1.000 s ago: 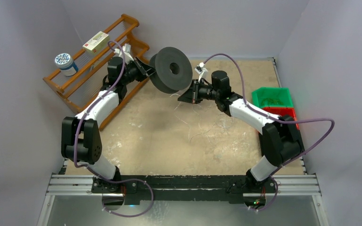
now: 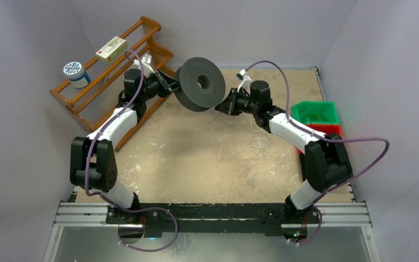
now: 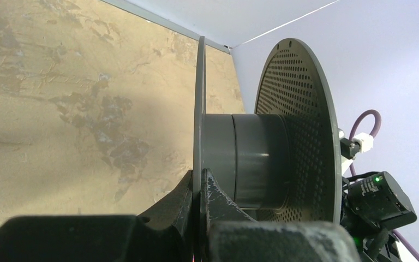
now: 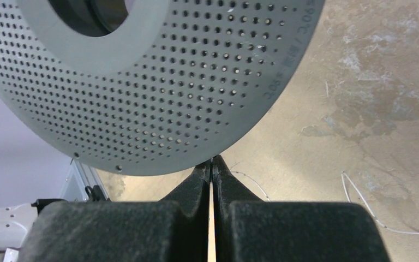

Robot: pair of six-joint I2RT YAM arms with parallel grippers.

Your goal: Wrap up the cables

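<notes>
A large dark grey spool point(image 2: 211, 82) with perforated flanges is held up off the table. My left gripper point(image 2: 178, 85) is shut on the edge of its near flange point(image 3: 199, 103), and the bare-looking hub point(image 3: 263, 158) shows beyond. Right by the lower edge of the far flange point(image 4: 163, 123), my right gripper is shut. A thin white cable point(image 4: 253, 182) runs close to its fingertips; whether it lies between them is hidden. More of the white cable point(image 2: 233, 148) trails loosely over the table below.
A wooden rack point(image 2: 142, 46) with a yellow box point(image 2: 111, 49) and a blue-white jar point(image 2: 76, 74) stands behind the left arm. Green bin point(image 2: 333, 111) and red bin point(image 2: 335, 130) sit far right. The front table point(image 2: 185, 174) is clear.
My right gripper has shifted a little right and back, and the upper cable strand has moved right with it. The spool has shifted slightly right and forward in the left gripper.
</notes>
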